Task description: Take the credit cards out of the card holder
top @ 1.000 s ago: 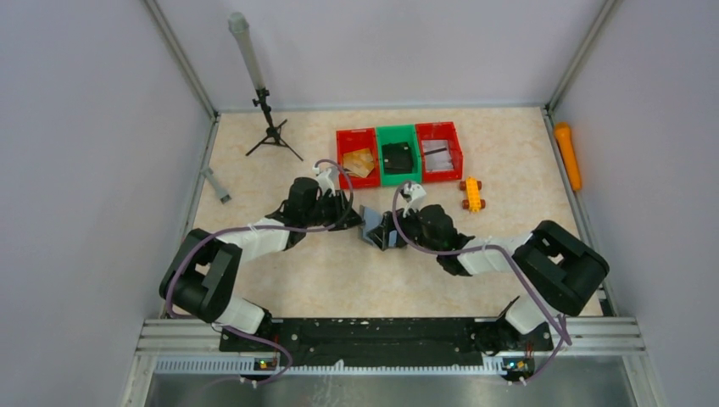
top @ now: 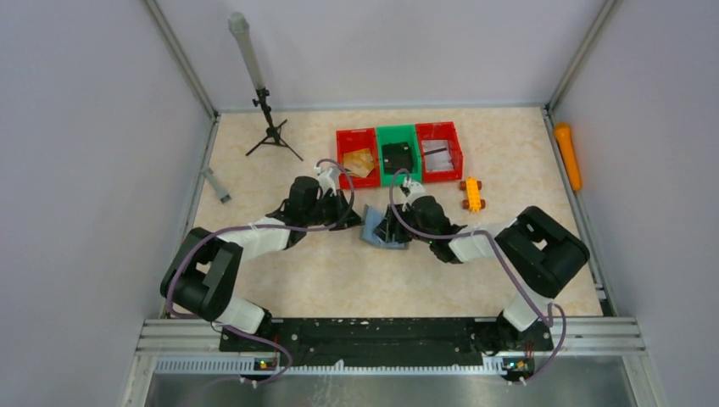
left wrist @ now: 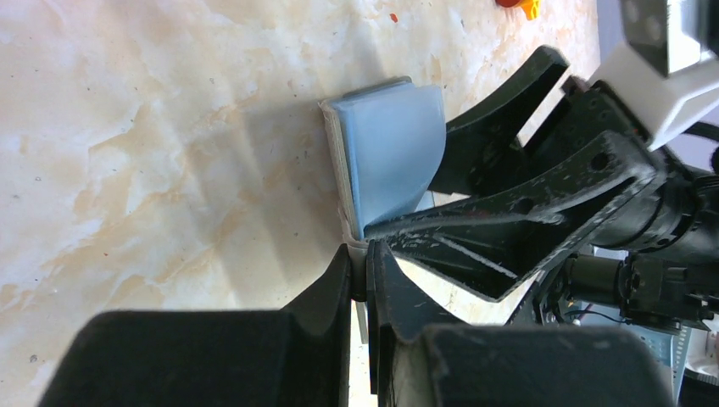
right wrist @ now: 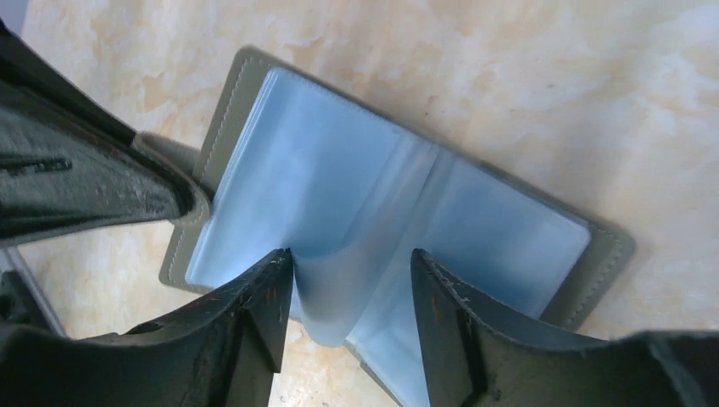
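The card holder (top: pixel 371 222), grey-edged with pale blue sleeves, lies unfolded on the table between the two arms. In the left wrist view its grey edge runs down between the fingertips of my left gripper, which is shut on it. Over the sleeves stands my right gripper, its fingers apart. A bent, pale translucent piece (right wrist: pixel 343 288) bulges up between them; whether it is a card or sleeve plastic I cannot tell. The left finger (right wrist: pixel 165 182) shows at the holder's border in the right wrist view. No separate card can be made out.
Behind the holder stand a red bin (top: pixel 342 138) with yellowish items, a green bin (top: pixel 396 132) with something black, and another red bin (top: pixel 435 129) with pale items. A yellow toy car (top: pixel 473 194) sits to the right. The table's front is clear.
My right gripper has shifted slightly over the holder, moving a little left and back from its place a second ago. The left arm has hardly moved.
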